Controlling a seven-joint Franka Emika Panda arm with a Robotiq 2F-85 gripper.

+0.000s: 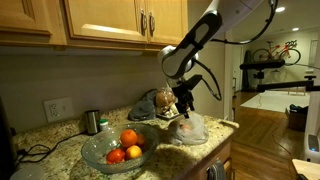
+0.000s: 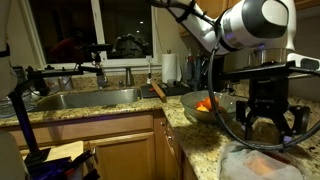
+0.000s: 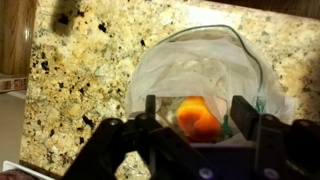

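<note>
A translucent plastic bag (image 3: 185, 68) lies on the speckled counter with its mouth facing the wrist camera. Inside it shows an orange-red fruit (image 3: 198, 120), with something green beside it. My gripper is over the bag, its two fingers apart on either side of the fruit in the wrist view, and no grasp on anything shows. Exterior view 1 has the bag (image 1: 190, 131) right of the bowl, below the gripper. In exterior view 2 the bag (image 2: 260, 164) sits at the lower right under the arm. Whether the fingertips touch the plastic, I cannot tell.
A glass bowl (image 1: 104, 150) of several red and orange fruits stands left of the bag. Behind the bag are a dark bundle (image 1: 144, 107) and a bag of round items (image 1: 166, 99). Wooden cabinets (image 1: 110, 20) hang above; the counter's front edge is close by.
</note>
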